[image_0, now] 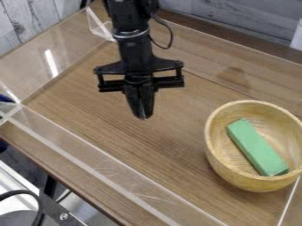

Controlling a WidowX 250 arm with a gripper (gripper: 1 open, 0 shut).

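Observation:
My black gripper (141,104) hangs over the middle-left of the wooden table, its narrow tip shut, with nothing visible between its fingers. To its right and lower, a wooden bowl (231,122) holds a green block (256,146) lying inside it.
The bare tabletop (136,159) is clear below and left of the gripper. Clear plastic edging runs along the table's left side, and a black cable with a dark object sits at the lower-left corner. A pale wall shows at the upper left.

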